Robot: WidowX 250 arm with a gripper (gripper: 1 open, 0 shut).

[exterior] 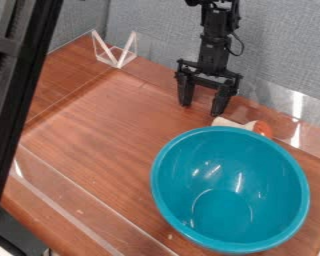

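Note:
The black gripper point(203, 98) is at the back of the wooden surface, its two fingers apart and pointing down, with nothing visible between them. A large empty teal bowl point(230, 200) fills the front right. Just behind the bowl, to the right of and below the gripper, lies a small pale object with an orange-red end point(260, 128), partly hidden by the bowl's rim.
A clear plastic corner piece sits at the back left. Clear panels run along the back and front edges. A dark frame point(9, 100) borders the left. The left and middle of the wooden surface point(109, 140) are clear.

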